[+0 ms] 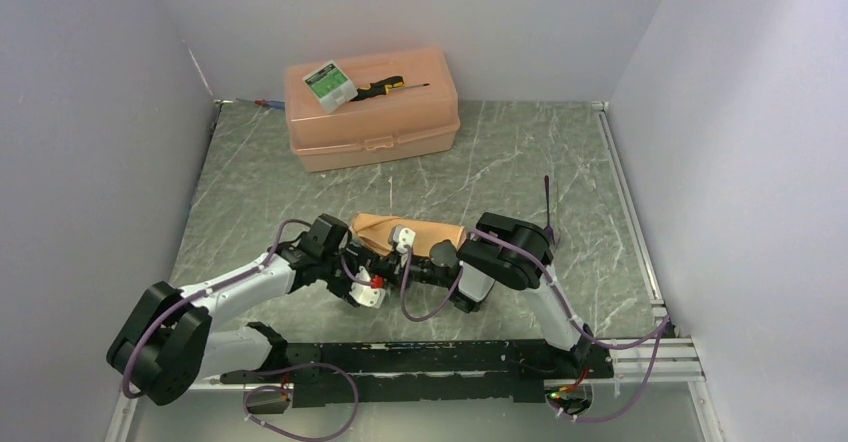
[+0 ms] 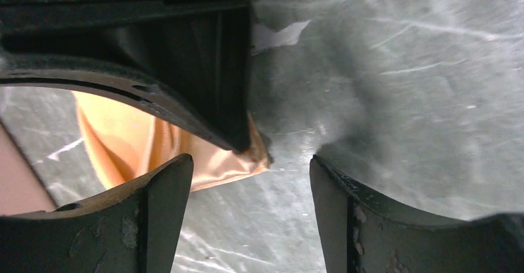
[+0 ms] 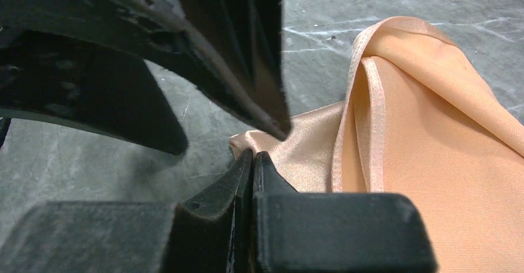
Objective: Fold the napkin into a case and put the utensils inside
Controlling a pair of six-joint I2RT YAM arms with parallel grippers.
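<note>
The peach napkin point(image 1: 425, 234) point(image 3: 445, 180) lies folded on the grey table, mostly under both grippers in the top view, with a rolled fold along one side. My right gripper is shut on a corner of the napkin. My left gripper stands part open beside that corner, its fingers apart over the table, with the dark body of the right gripper across the top of its view. In the right wrist view the left gripper's dark fingers hang above the corner. I see one utensil, a dark purple spoon, on the table at the right.
A pink toolbox point(image 1: 372, 132) with a white-green box point(image 1: 330, 85) and a screwdriver point(image 1: 380, 87) on it stands at the back. The table point(image 1: 520, 152) is clear at back right. Walls bound both sides and the back.
</note>
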